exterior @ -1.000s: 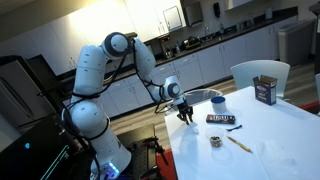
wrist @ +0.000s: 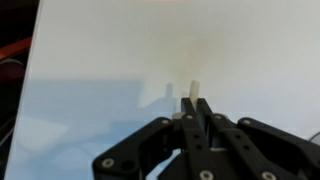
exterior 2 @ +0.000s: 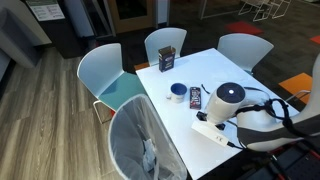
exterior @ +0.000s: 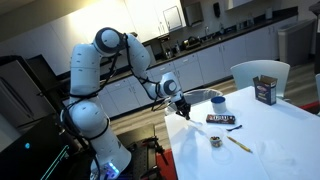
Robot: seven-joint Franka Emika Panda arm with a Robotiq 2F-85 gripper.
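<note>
Low over the left part of the white table, my gripper points down. In the wrist view the gripper is shut on a small pale, narrow object; only its end shows past the fingertips, so I cannot tell what it is. Bare white tabletop lies beneath it, with the arm's shadow falling to the left. In exterior view 2 the fingers are mostly hidden by the white wrist. Whether the held object touches the table is unclear.
Beyond the gripper stand a blue-and-white mug, a dark tray-like item and a dark box. A small round container and a yellow stick lie nearer. The table's front right is mostly clear. Chairs line the far side.
The arm and hand have shifted slightly, with the gripper staying low over the same part of the table. The other objects have not moved.
</note>
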